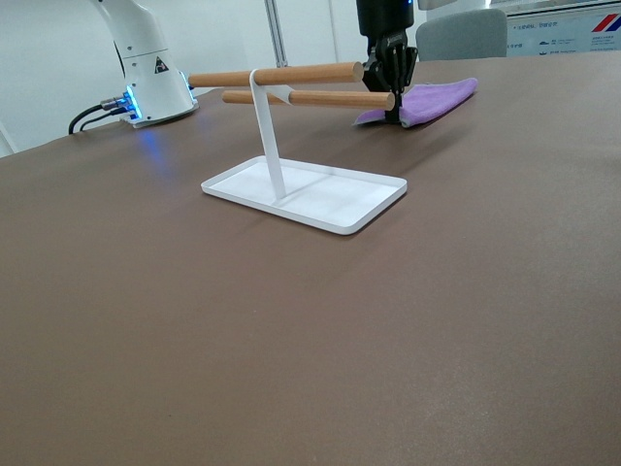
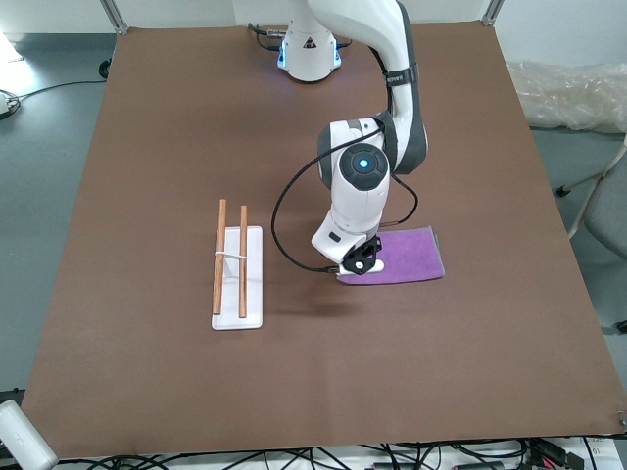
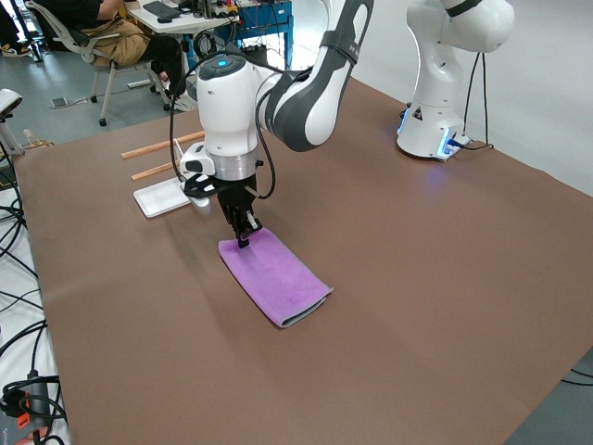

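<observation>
A purple cloth (image 2: pixel 411 257) (image 3: pixel 278 283) lies flat on the brown table right of the white rack (image 2: pixel 252 294), which has two wooden bars (image 1: pixel 320 73) on a white stand with a tray base. The gripper (image 1: pixel 392 109) (image 3: pixel 243 239) points down at the cloth's far edge in the right view, its tips touching it; in the top view the cloth edge rises slightly there. Whether it is open or shut on the cloth cannot be made out.
The arm's base (image 2: pixel 309 54) stands at the back of the table (image 2: pixel 147 196). The table around rack and cloth is clear. Cables and a white cylinder (image 2: pixel 24 436) lie at or beyond the front edge.
</observation>
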